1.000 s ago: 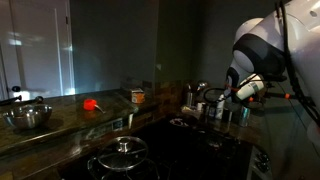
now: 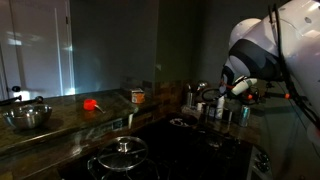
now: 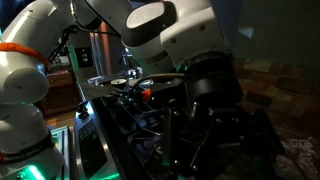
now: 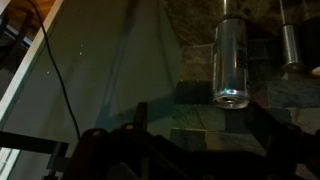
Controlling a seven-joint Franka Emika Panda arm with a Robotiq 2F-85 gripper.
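Note:
In the wrist view my gripper stands open, its dark fingertips wide apart and nothing seen between them. Ahead of it, right of the middle, is a silver metal cylinder point(image 4: 231, 65), apart from the fingers. A second slim metallic item point(image 4: 291, 45) appears to its right, partly cut off. Exterior view 1 has the arm point(image 2: 255, 60) at the right, over the counter end where bottles and cans stand; its fingers are too dark to make out there. Exterior view 2 shows the dark gripper body in front of the stove, with its fingertips unclear.
A lidded pot point(image 2: 122, 154) sits on the dark stove. On the ledge at left are a steel bowl point(image 2: 28, 116), a red item point(image 2: 91, 104) and an orange-and-white tub point(image 2: 138, 96). A white bottle point(image 2: 221, 105) stands among several containers by the wall.
The arm's wrist has shifted slightly left in exterior view 1 and tilted a little. The pot, bowl and tub have stayed put.

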